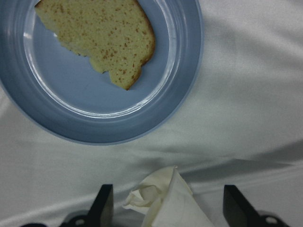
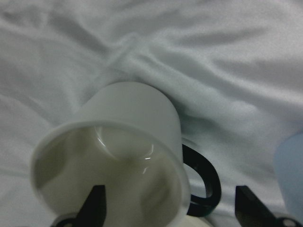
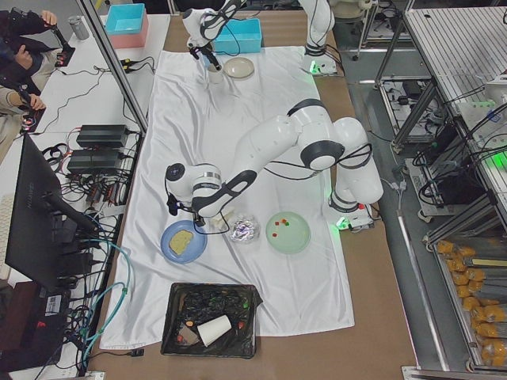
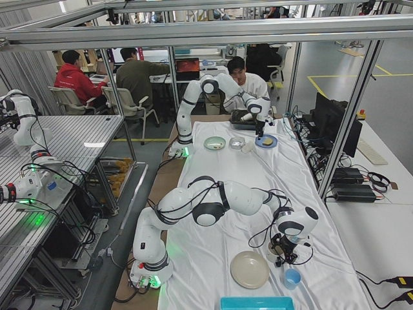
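Observation:
A blue plate [image 1: 184,61] holding a slice of bread [image 1: 99,33] lies on the white cloth. My left gripper is open above a crumpled paper napkin [image 1: 177,205], which sits between the fingertips in the left wrist view, beside the plate. At the other end of the table, my right gripper is open over a white mug [image 2: 132,101] with a black handle [image 2: 208,179]. A light blue cup [image 4: 292,278] stands beside the mug, next to a beige plate [image 4: 250,268].
A green plate [image 3: 289,241] with small red bits and crumpled foil [image 3: 244,229] lie beside the napkin. A black-lined bin [image 3: 245,340] holds waste and a white cup. A blue tray [image 4: 257,303] is at the other end; the cloth's middle is clear.

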